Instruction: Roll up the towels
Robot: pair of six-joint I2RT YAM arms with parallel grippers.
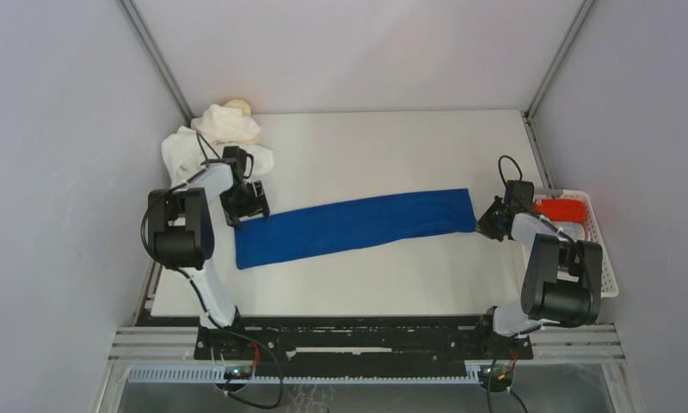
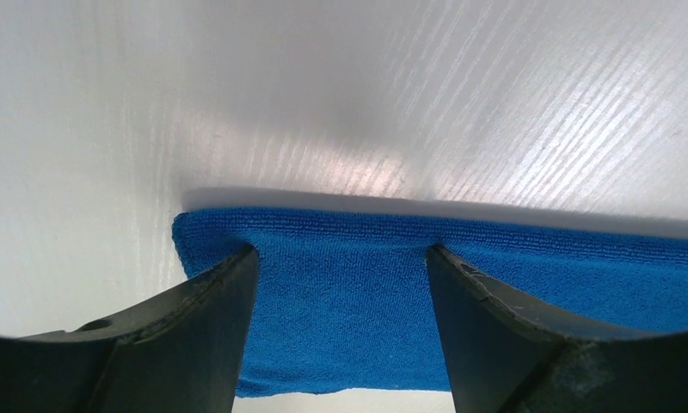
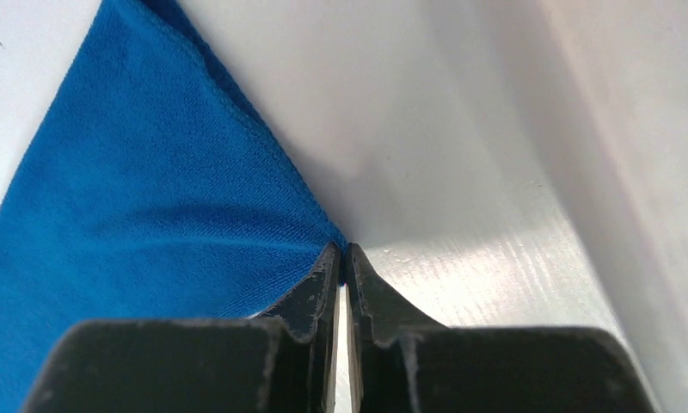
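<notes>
A blue towel (image 1: 358, 225) lies as a long, narrow folded strip across the table, slightly higher at its right end. Over its far left corner my left gripper stands open, one finger on each side, with the towel's folded edge passing beneath the tips. At the other end my right gripper is shut on the near right corner of the towel, pinching a small bit of cloth. In the right wrist view, creases run from that pinch into the towel (image 3: 151, 172).
Crumpled cream towels (image 1: 207, 142) are piled at the back left, behind the left arm. A white basket (image 1: 611, 274) with a rolled red towel (image 1: 561, 210) stands right of the right arm. Bare table (image 1: 366, 155) lies behind and in front of the strip.
</notes>
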